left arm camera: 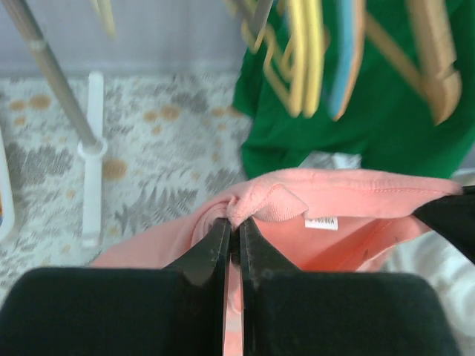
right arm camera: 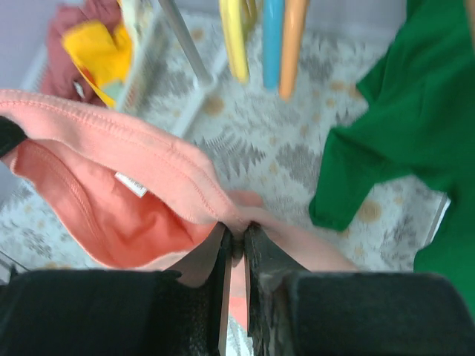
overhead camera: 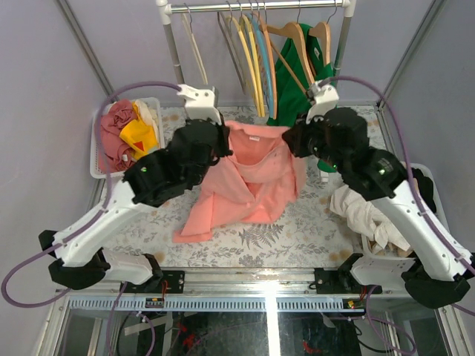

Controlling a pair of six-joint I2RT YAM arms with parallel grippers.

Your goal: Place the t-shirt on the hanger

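The pink t-shirt (overhead camera: 252, 178) hangs between my two grippers, its collar edge stretched across and its lower part draping over the table. In the left wrist view my left gripper is shut on the shirt, with gathered pink cloth at its fingertips. My right gripper pinches the shirt's other shoulder, as the right wrist view shows. A white label (left arm camera: 321, 223) shows inside the neck opening. Above and behind, several hangers hang from the rail (overhead camera: 260, 6), among them a yellow hanger (overhead camera: 252, 63) and a blue hanger (overhead camera: 261, 55).
A green garment (overhead camera: 286, 104) hangs at the rack's right side, behind my right gripper. At left stands a white basket (overhead camera: 96, 152) of clothes; at right, another basket (overhead camera: 439, 200) holds light and dark cloth. The patterned table (overhead camera: 297, 248) is bare in front.
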